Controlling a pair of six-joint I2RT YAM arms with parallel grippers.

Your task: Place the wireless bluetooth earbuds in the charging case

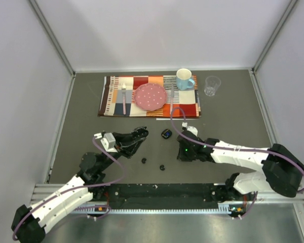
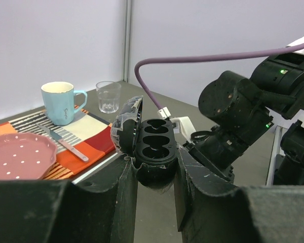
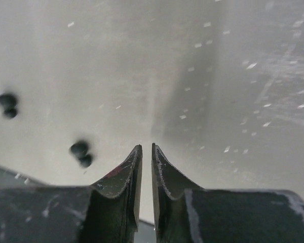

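My left gripper is shut on the black charging case (image 2: 154, 149), its lid raised and two empty-looking wells facing the camera. Two small black earbuds lie on the dark table: one (image 1: 144, 160) below the case, the other (image 1: 162, 167) farther right. In the right wrist view they appear at the left (image 3: 8, 104) and lower middle (image 3: 81, 152). My right gripper hangs right of them, fingertips slightly apart with nothing visible between.
A small black object (image 1: 166, 133) lies mid-table. Behind it are a striped mat (image 1: 111, 101) with plate (image 1: 150, 96), fork and knife, a mug (image 1: 184, 79) and a glass (image 1: 212, 86).
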